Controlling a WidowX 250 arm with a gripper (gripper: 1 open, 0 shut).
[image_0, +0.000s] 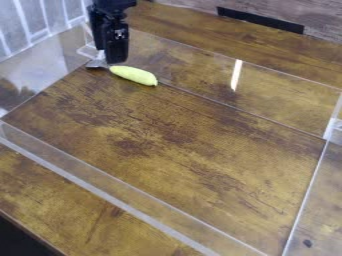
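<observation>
A pale yellow-green, elongated object (134, 76) lies on the wooden table inside the clear-walled area, near the back left, with a small grey piece at its left end. My black gripper (110, 58) hangs just above and left of it, over the grey end. Whether its fingers are open or shut is hard to tell at this size.
Clear panels (120, 180) border the wooden work surface (174, 150) on several sides. A grey wall with staggered white lines (27, 25) stands at the top left. The middle and front of the enclosed area are bare.
</observation>
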